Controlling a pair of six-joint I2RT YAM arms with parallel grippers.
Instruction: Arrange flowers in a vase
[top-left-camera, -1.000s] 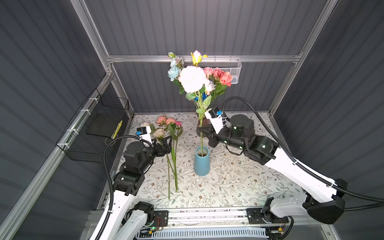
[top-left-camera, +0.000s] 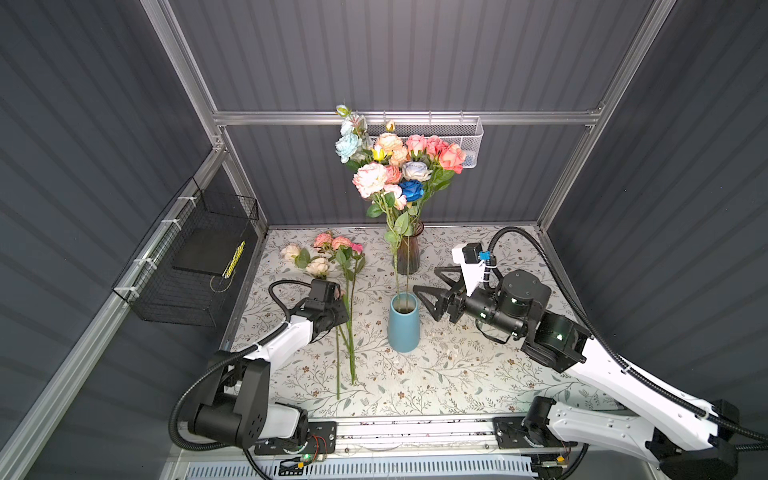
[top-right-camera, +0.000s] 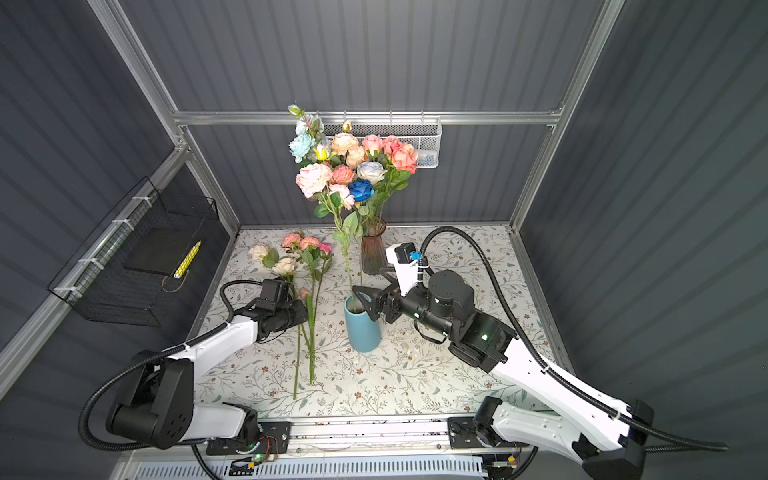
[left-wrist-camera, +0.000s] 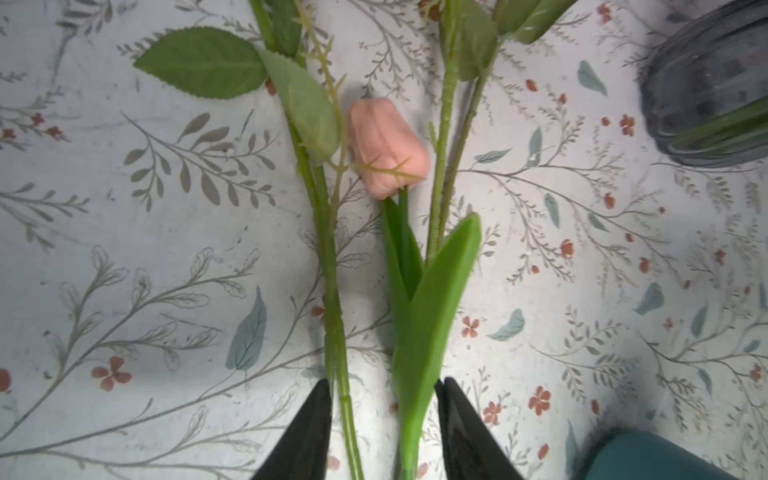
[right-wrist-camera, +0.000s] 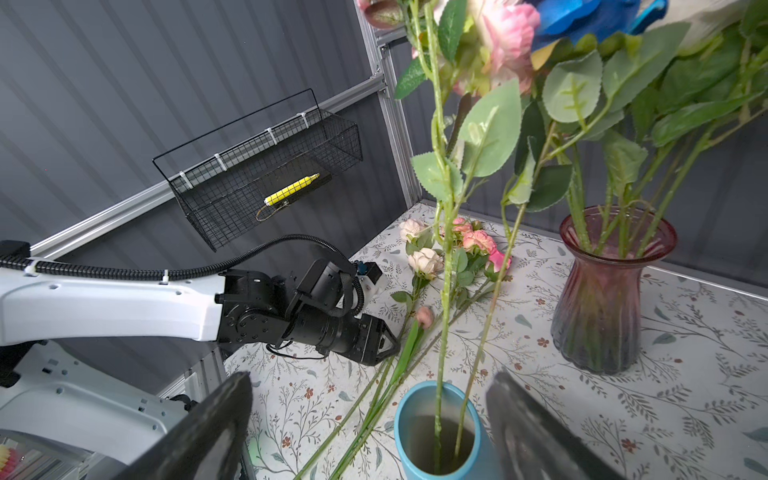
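A blue vase (top-left-camera: 404, 328) stands mid-table with long stems (right-wrist-camera: 438, 344) in it, their blooms (top-left-camera: 369, 177) high above. Beside its rim my right gripper (top-left-camera: 432, 300) stands open, nothing between its fingers. My left gripper points down over flowers lying left of the vase; a pink tulip (left-wrist-camera: 384, 144) and its leaves lie below it, a leaf between the fingers in the left wrist view, but not gripped. The fingers stand apart. Pink and cream roses (top-left-camera: 317, 266) lie at the back of the pile.
A glass vase (right-wrist-camera: 592, 320) holding many flowers stands behind the blue one. A black wire basket (top-left-camera: 184, 280) hangs on the left wall, a white one (top-left-camera: 472, 156) on the back wall. The right of the table is clear.
My left arm has turned down over the lying flowers. My right gripper has moved right and lower, away from the stems, whose blooms have settled lower in the vase.
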